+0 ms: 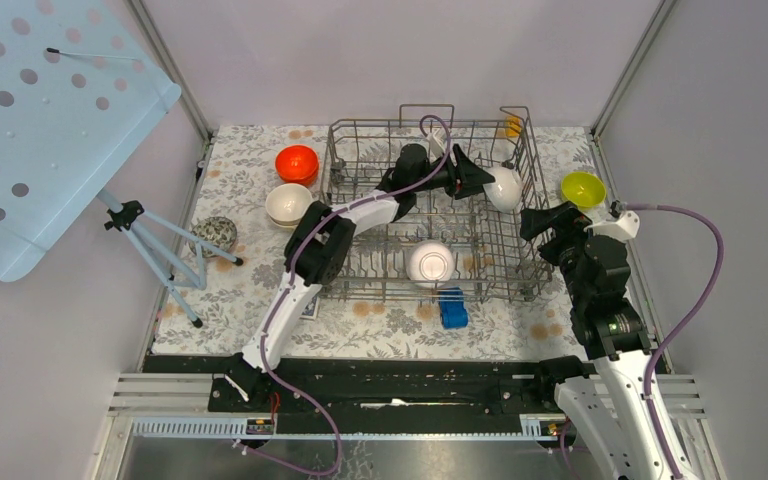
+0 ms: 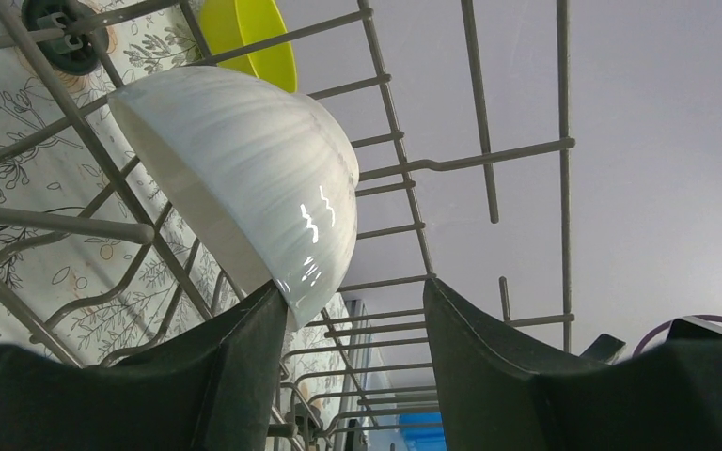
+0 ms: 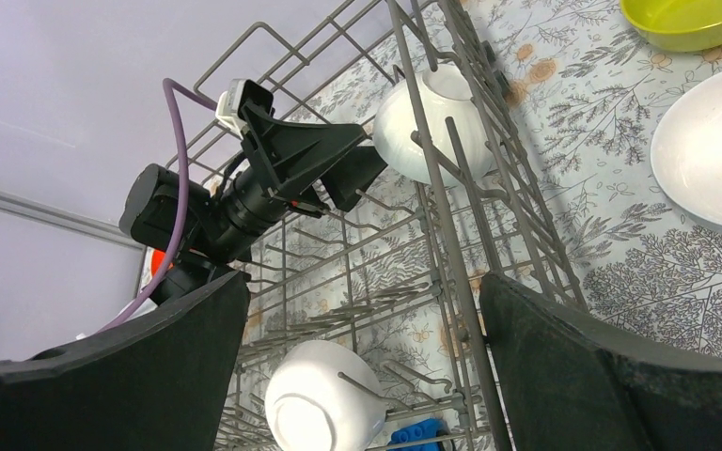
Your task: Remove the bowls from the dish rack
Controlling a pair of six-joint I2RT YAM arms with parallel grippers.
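A white bowl (image 1: 504,189) leans tilted against the rack's right side, its rim low toward my left gripper. My left gripper has its fingers apart; the bowl's lower rim lies by one finger (image 2: 268,319), while the other stands clear of it. A second white bowl (image 1: 430,262) sits bottom-up in the front of the dish rack (image 1: 370,290). Outside the rack's right side, my right gripper is open, with a rack wire passing between its fingers near one of them.
At right are a yellow-green bowl (image 1: 583,189) and a white bowl (image 3: 714,150), on the table. Red (image 1: 297,163) and cream bowls (image 1: 289,203) stand left of the rack. A blue object (image 1: 453,308) hangs at the rack's front. Wire tines surround the left gripper.
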